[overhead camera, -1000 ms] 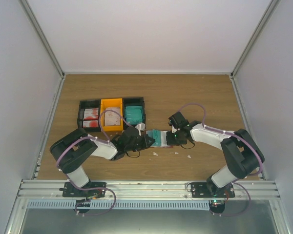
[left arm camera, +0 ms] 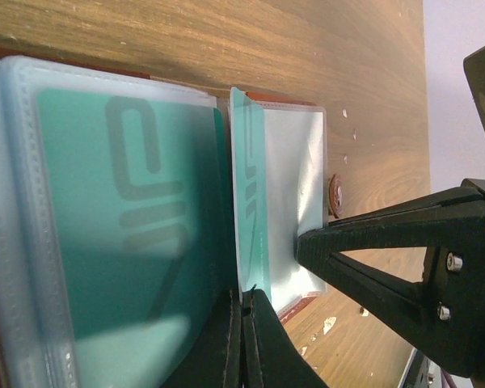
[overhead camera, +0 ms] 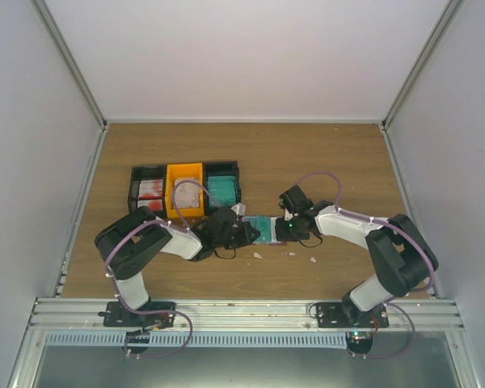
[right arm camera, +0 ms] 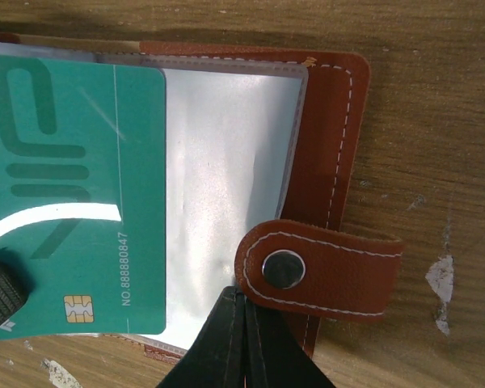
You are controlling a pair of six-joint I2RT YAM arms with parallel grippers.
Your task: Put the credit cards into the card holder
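The card holder [right arm camera: 352, 145], brown leather with clear sleeves, lies open on the table between my arms. A teal card [right arm camera: 81, 202] reaches over its right-hand white sleeve [right arm camera: 218, 162]; whether the card's edge is under the film I cannot tell. In the left wrist view that card [left arm camera: 250, 194] stands tilted, its left edge raised beside another teal card [left arm camera: 137, 202] in the left-hand sleeve. My left gripper is shut, fingertips at the tilted card's near edge, no clear grip showing. My right gripper is shut at the clasp strap [right arm camera: 331, 271], holding nothing visible.
A divided tray behind my left arm has a black bin [overhead camera: 149, 172] with red-and-white cards, an orange bin [overhead camera: 186, 170] with pale cards and a black bin [overhead camera: 221, 169] with teal cards. The back right of the table [overhead camera: 323, 153] is clear.
My left gripper has shifted a little to the right over the holder, along with the raised part of the teal card. The right arm has stayed in place.
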